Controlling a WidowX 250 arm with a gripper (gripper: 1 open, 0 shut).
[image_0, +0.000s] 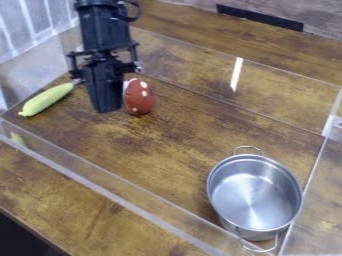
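Observation:
My black gripper (107, 92) hangs at the upper left, shut, with nothing visible between its fingers. It is just left of a red toy mushroom (139, 98) with white spots, whose white stem it partly hides. A pale green elongated vegetable toy (47, 99) lies further left. A steel pot (253, 195) with two handles stands at the lower right.
The wooden tabletop (160, 165) is bordered by clear plastic walls along the front, back and sides. The middle of the table between mushroom and pot is bare.

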